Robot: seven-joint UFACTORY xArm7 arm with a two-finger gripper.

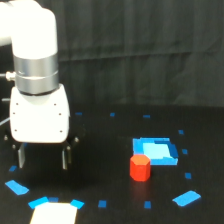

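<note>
My gripper hangs at the left of the camera view, pointing down, its two thin dark fingers wide apart. Nothing shows between them. A red, roughly hexagonal block stands on the dark table, well to the right of the gripper. Just behind it lies a blue square frame or shallow tray with a pale patch inside. The block hides part of the tray's front left corner.
A pale cream object is cut off by the bottom edge at the left. Blue tape pieces and several small blue marks dot the black table. Between gripper and red block the surface is clear.
</note>
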